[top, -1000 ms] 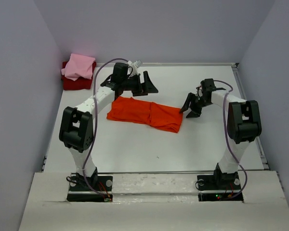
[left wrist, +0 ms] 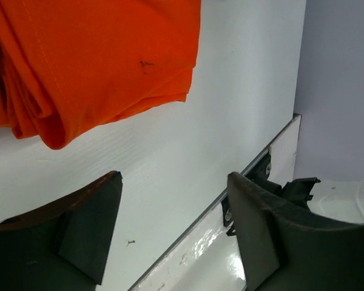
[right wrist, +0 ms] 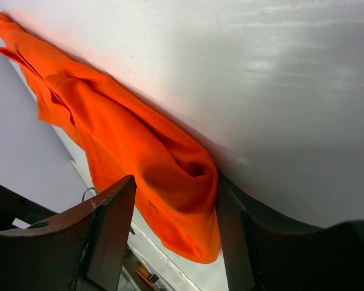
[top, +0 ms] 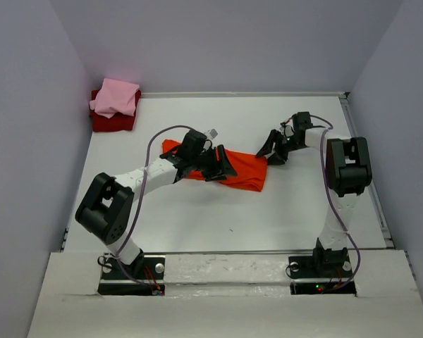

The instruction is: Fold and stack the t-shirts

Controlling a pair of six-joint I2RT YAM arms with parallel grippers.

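An orange t-shirt point(top: 245, 169) lies folded in a long bundle across the table middle. My left gripper point(top: 222, 162) hangs over it, its fingers open; in the left wrist view point(left wrist: 175, 182) they sit beside a folded edge of the orange fabric point(left wrist: 109, 60) with bare table between them. My right gripper point(top: 270, 151) is low at the bundle's right end, open; in the right wrist view point(right wrist: 177, 182) a bunched orange fold point(right wrist: 182, 194) lies between its fingers. At the back left, a pink t-shirt point(top: 114, 95) lies on a dark red one point(top: 111, 124).
The white table point(top: 197, 225) is clear in front of the bundle and behind it. Grey walls point(top: 218, 42) bound it at back and sides, with a rail along the back edge.
My left gripper has come from behind the t-shirt toward the front and down over it. My right gripper has shifted slightly back and left at the bundle's right end.
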